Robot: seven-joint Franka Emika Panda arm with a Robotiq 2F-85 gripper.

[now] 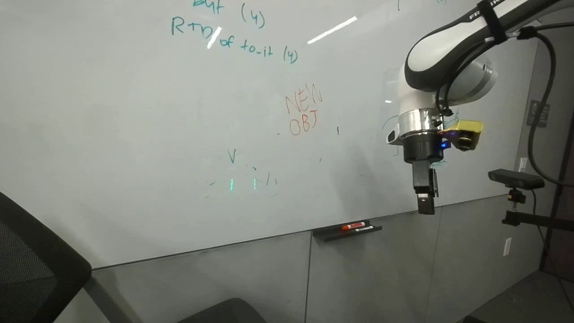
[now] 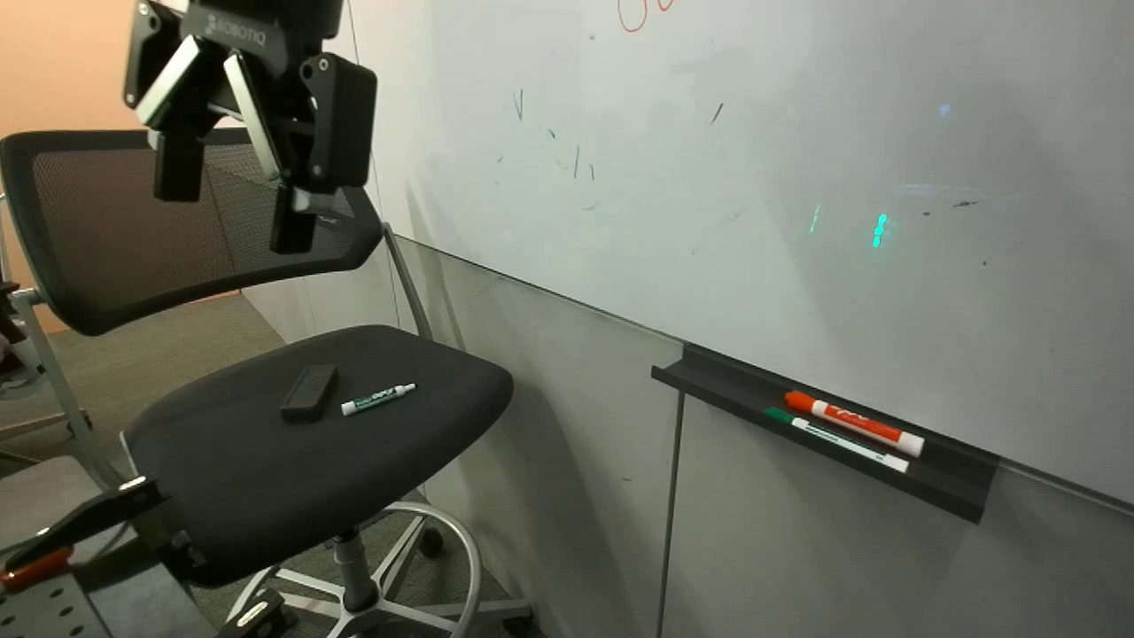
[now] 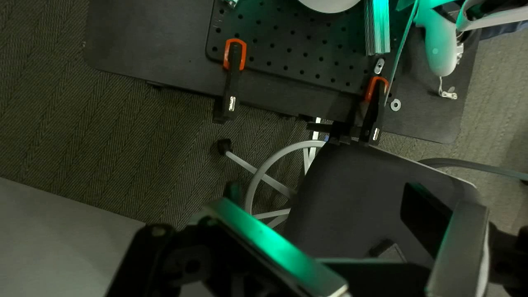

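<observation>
My gripper (image 2: 236, 225) hangs in the air in front of the whiteboard (image 1: 134, 134), pointing down. Its fingers (image 2: 179, 167) stand wide apart, with nothing between them. Below it in exterior view 2 is the black chair seat (image 2: 319, 478), bearing a dark eraser (image 2: 309, 392) and a white-and-green marker (image 2: 378, 399) lying on its side. A red marker (image 2: 856, 424) and a second green-capped marker (image 2: 845, 441) lie in the black tray (image 2: 680, 374) on the wall. In the wrist view the gripper's open fingers hide much of the seat; the eraser shows only in part.
The black pegboard table (image 3: 148, 44) has orange-tipped clamps (image 3: 231, 84) along its edge. A mesh chair back (image 2: 128, 223) rises behind the seat. At the right in exterior view 1 stands a camera on a mount (image 1: 516, 178). Open air separates the gripper from the tray.
</observation>
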